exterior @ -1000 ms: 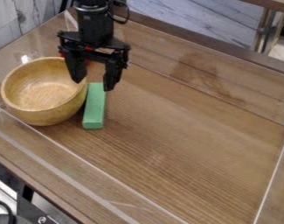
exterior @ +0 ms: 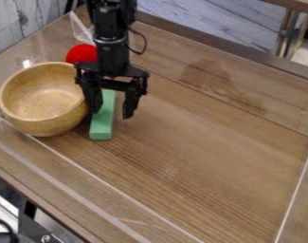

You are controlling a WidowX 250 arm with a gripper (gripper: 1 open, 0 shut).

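Observation:
My gripper (exterior: 111,95), black and open, hangs low over the upper end of a green block (exterior: 103,123), its two fingers reaching down on either side; whether they touch the block is hard to tell. A wooden bowl (exterior: 29,100) stands just left of the block. Behind the gripper, at the upper left, is a red object (exterior: 81,55), partly hidden by the arm.
The wooden table (exterior: 213,152) is clear to the right and in front. A ledge or shelf edge runs along the top right. A cable lies at the lower left edge.
The gripper has moved down and slightly toward the front, from above the bowl's back right to over the green block. More of the red object shows.

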